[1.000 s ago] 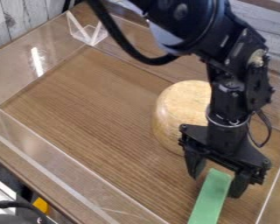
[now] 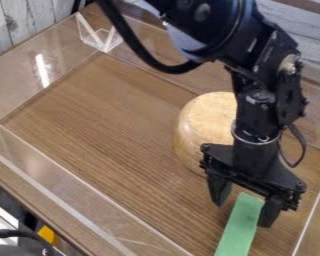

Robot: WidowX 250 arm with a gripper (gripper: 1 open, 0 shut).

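Observation:
The black gripper (image 2: 244,193) is low at the right of the tray, its two fingers apart over the upper end of a green strip (image 2: 235,236) that lies on the wooden floor. Whether the fingers touch the strip cannot be made out. Behind the gripper, partly hidden by it, is a round tan object (image 2: 203,125).
The wooden tray floor (image 2: 96,130) is clear to the left and middle. Clear plastic walls (image 2: 49,180) edge it, with a clear plastic bracket (image 2: 100,33) at the back left. A small yellow item (image 2: 45,234) sits outside at the lower left.
The gripper has shifted very slightly; the green strip appears in the same place.

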